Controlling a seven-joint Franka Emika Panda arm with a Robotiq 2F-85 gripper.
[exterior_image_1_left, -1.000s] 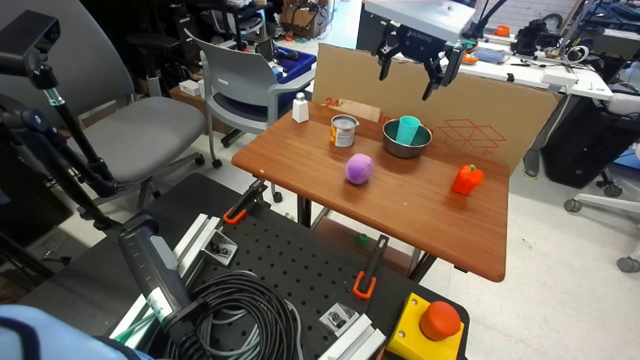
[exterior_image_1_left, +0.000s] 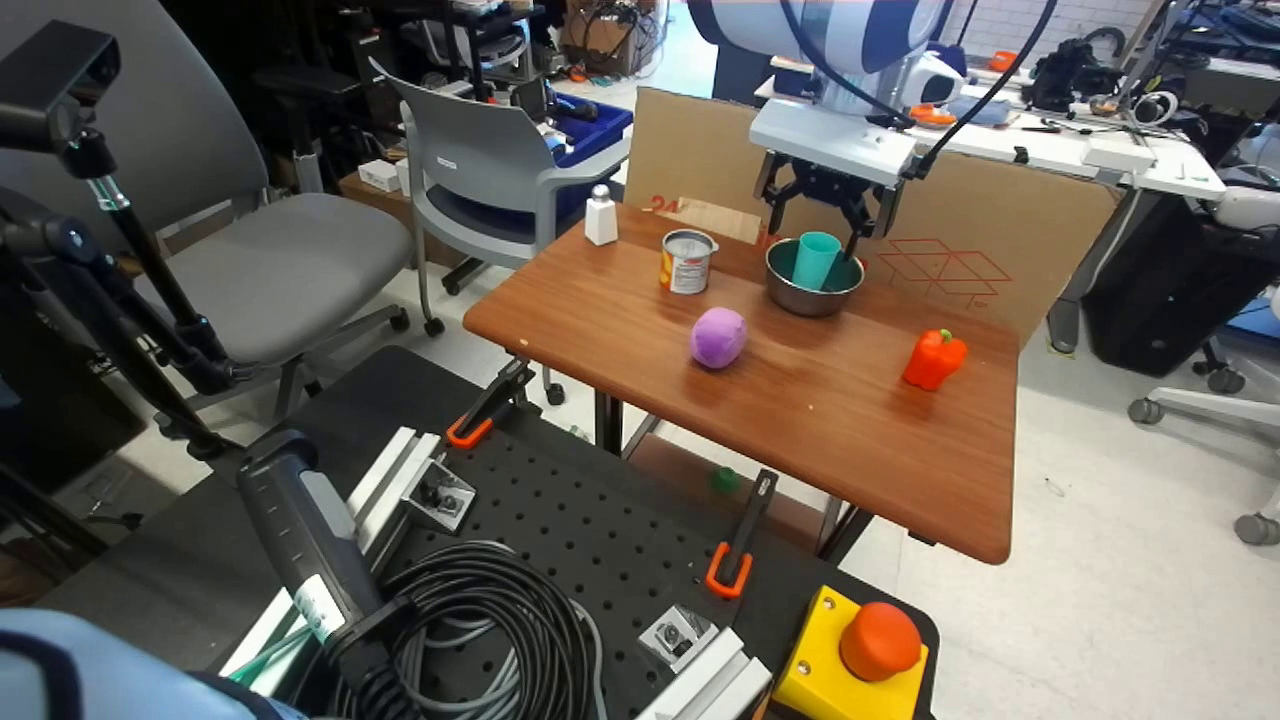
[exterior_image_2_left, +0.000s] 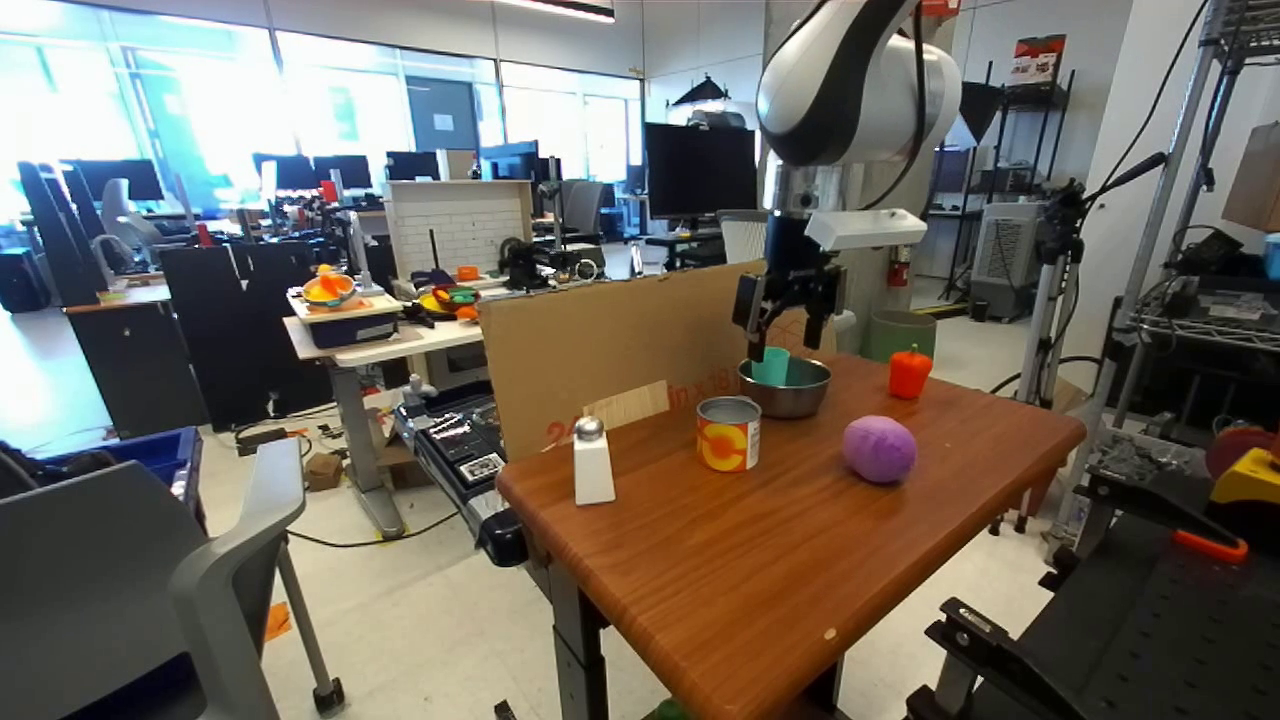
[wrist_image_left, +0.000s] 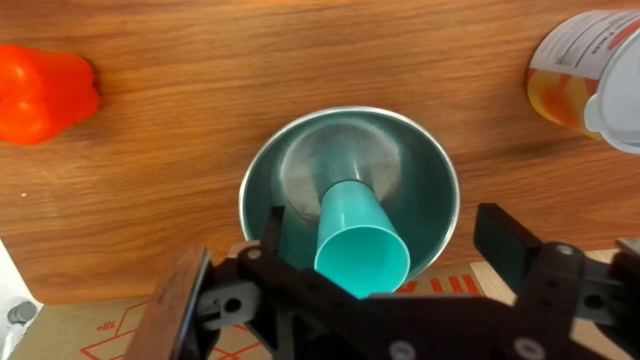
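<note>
A teal cup (exterior_image_1_left: 817, 259) stands inside a metal bowl (exterior_image_1_left: 806, 300) at the back of the wooden table. From above, in the wrist view, the cup (wrist_image_left: 360, 240) leans toward the bowl's near side, its mouth facing the camera. My gripper (exterior_image_1_left: 818, 240) is low over the bowl, fingers wide apart. In the wrist view one finger (wrist_image_left: 273, 231) reaches over the bowl's rim left of the cup, while the other finger (wrist_image_left: 504, 246) lies outside the bowl on the right. Nothing is held. Whether either finger touches the bowl or cup I cannot tell.
A peach can (exterior_image_2_left: 728, 436) and a white shaker (exterior_image_2_left: 591, 462) are on one side of the bowl, a red pepper (exterior_image_1_left: 933, 360) on the other. In front lies a purple ball (exterior_image_1_left: 719, 337). Cardboard (exterior_image_1_left: 960, 258) stands close behind; the table's front is otherwise clear.
My gripper has come down from well above the table to just over the bowl and cup, still open. The objects on the table have not moved.
</note>
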